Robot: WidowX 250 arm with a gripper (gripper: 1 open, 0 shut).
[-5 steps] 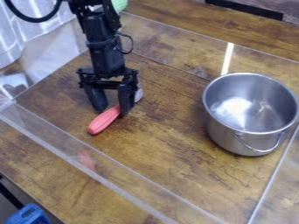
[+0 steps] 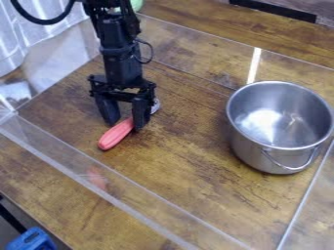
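A pink-red handled utensil [image 2: 117, 135] lies on the wooden table at centre-left, its handle pointing toward the lower left. Its far end, greyish, shows partly behind my black gripper [image 2: 125, 114], which is lowered right over it. The fingers hide the middle of the utensil, and I cannot tell whether they are closed on it.
A large steel pot [image 2: 280, 132] stands at the right. Clear strips border the work area. A blue object [image 2: 34, 240] sits at the lower left corner, and white fabric [image 2: 33, 39] is at the upper left. The table centre is free.
The gripper has shifted very slightly over the utensil; the utensil and pot look unmoved.
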